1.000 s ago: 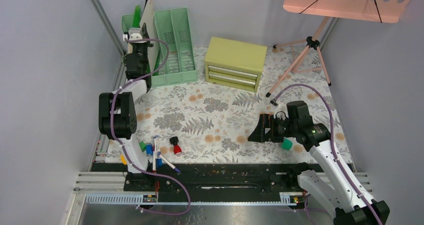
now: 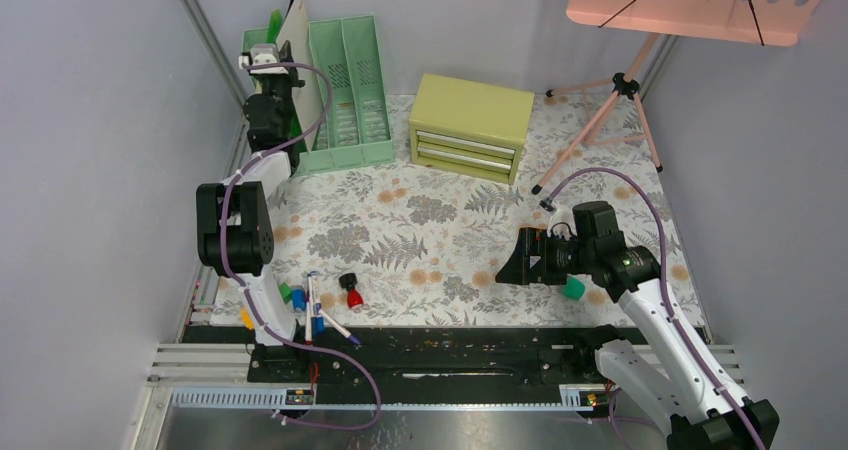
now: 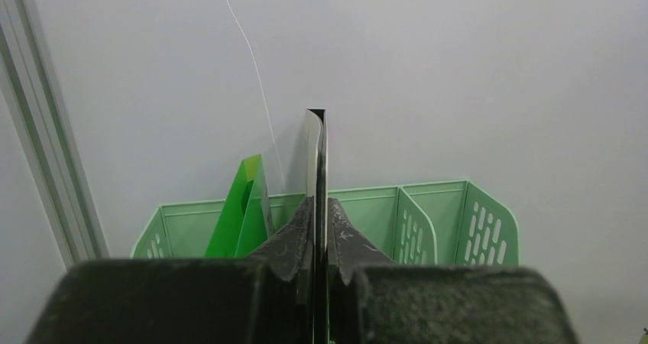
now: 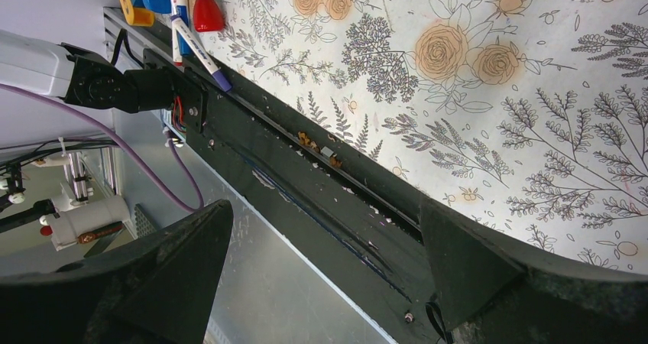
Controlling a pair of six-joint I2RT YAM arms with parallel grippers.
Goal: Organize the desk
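A thin white-and-black book or folder (image 3: 316,149) stands on edge in the green divided rack (image 2: 385,153) at the back left. My left gripper is shut on it, one finger at each side. To its left, a bright green folder (image 3: 256,206) stands in the rack. The lower part of the held piece is hidden by the gripper, so whether it touches the rack's floor is unclear. Over the right front of the desk, my right gripper is open and empty. Several markers (image 2: 338,326) and a red-and-black object (image 2: 351,291) lie at the front left.
A yellow-green drawer box (image 2: 472,120) stands right of the rack. Farther right is a pink stand (image 2: 628,85). Blue pieces (image 2: 299,299) lie near the left arm's base, and a green piece (image 2: 573,288) shows beneath the right arm. The desk's middle is clear.
The left gripper has shifted slightly toward the back of the rack, and the white folder between its fingers has tilted or shifted a little. The right arm is still.
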